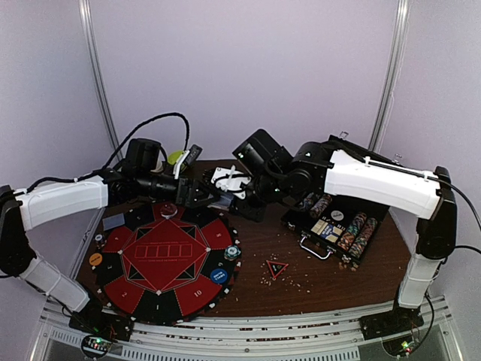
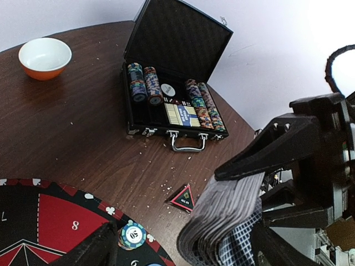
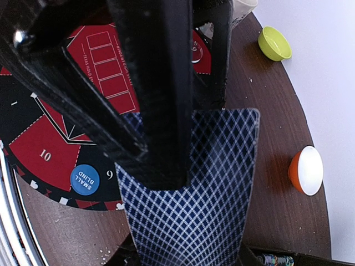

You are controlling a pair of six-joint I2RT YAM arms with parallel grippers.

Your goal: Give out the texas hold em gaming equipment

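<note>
A deck of cards (image 3: 186, 221) with blue crosshatched backs is clamped in my right gripper, held above the table. Its stacked pale edges, slightly slanted, face the left wrist view (image 2: 222, 208). My left gripper is part open at the deck's free end. In the right wrist view one of its fingers (image 3: 161, 160) passes in front of the deck and the other is behind; whether they touch the cards cannot be told. Both grippers meet over the table's middle in the top view. The red-and-black poker mat (image 1: 158, 263) lies at left.
An open chip case (image 2: 161, 130) stands at right. An All In marker (image 1: 276, 268) and crumbs lie before it. An orange bowl (image 3: 307, 170) and green bowl (image 3: 274, 43) are at the back. A blue Small Blind disc (image 3: 85, 179) and chips (image 2: 132, 235) rest on the mat.
</note>
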